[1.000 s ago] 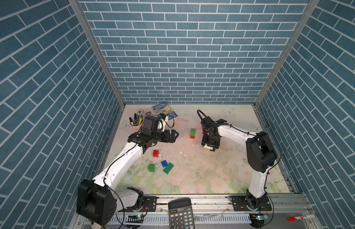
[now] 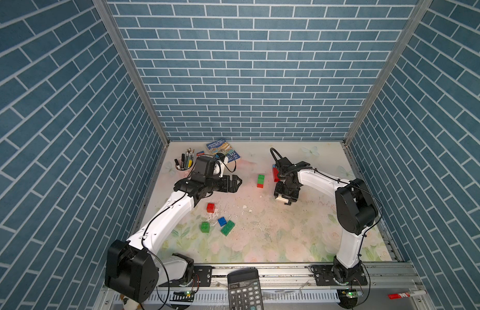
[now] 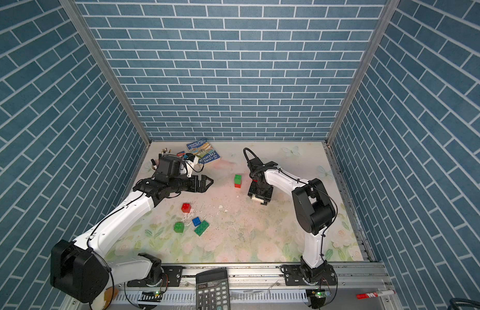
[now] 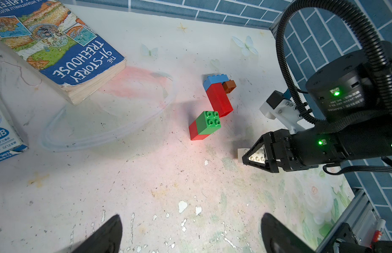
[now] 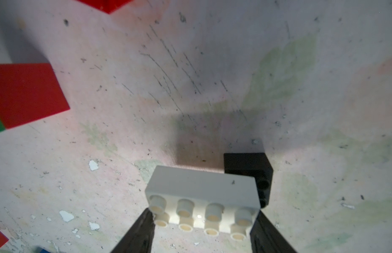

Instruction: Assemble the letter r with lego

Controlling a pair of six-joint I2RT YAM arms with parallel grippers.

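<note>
My right gripper has its fingers at both ends of a white brick (image 5: 200, 182), with a black brick (image 5: 244, 162) just in front of it, by its right end, on the table. A green brick (image 4: 208, 123) and red brick (image 4: 196, 131) stand together to its left. A red, blue and brown group (image 4: 219, 100) lies farther back. My left gripper (image 2: 233, 183) hangs open and empty at the left of the table. Loose red (image 2: 210, 207), blue (image 2: 222, 221) and green (image 2: 227, 228) bricks lie front left.
Books (image 4: 61, 50) and a pen cup (image 2: 183, 162) occupy the back left. A calculator (image 2: 244, 286) is beyond the front edge. The front centre and right of the table are clear.
The right arm and gripper have shifted slightly to the right. The left arm is nearly unchanged.
</note>
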